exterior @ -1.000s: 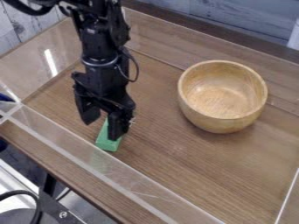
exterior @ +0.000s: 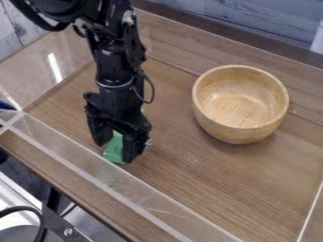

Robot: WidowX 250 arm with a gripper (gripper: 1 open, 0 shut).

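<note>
My black gripper [exterior: 116, 132] is low over the wooden table, its fingers open on either side of a small green object [exterior: 116, 151]. The object lies on the table below the gripper and is partly hidden by the fingers; whether they touch it I cannot tell.
A large round wooden bowl [exterior: 240, 102] stands to the right. The table [exterior: 228, 189] is bare in front of it and at the far left. A clear strip runs along the near left edge, with cables beyond it at the lower left.
The gripper has moved slightly down toward the green object, which is now more covered by the fingers.
</note>
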